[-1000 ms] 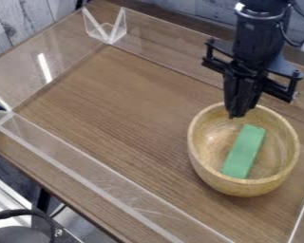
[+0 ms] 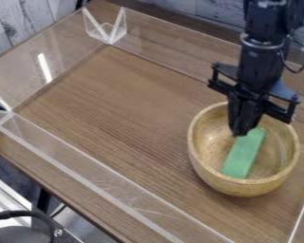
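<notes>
The dark robot gripper (image 2: 250, 121) hangs from the top right over the back rim of a wooden bowl (image 2: 211, 163), its tip pointing down. It looks shut, with nothing clearly visible between its fingers. A green oblong object (image 2: 243, 155) lies inside the bowl, below and slightly in front of the gripper tip.
A wooden table (image 2: 104, 133) fills most of the view, largely clear to the left of the bowl. A small clear bracket (image 2: 105, 28) stands at the back left. Dark cables lie at the lower left, beyond the table's edge.
The gripper has moved a little toward the camera and down, over the bowl's back part. The bowl and green object look roughly where they were.
</notes>
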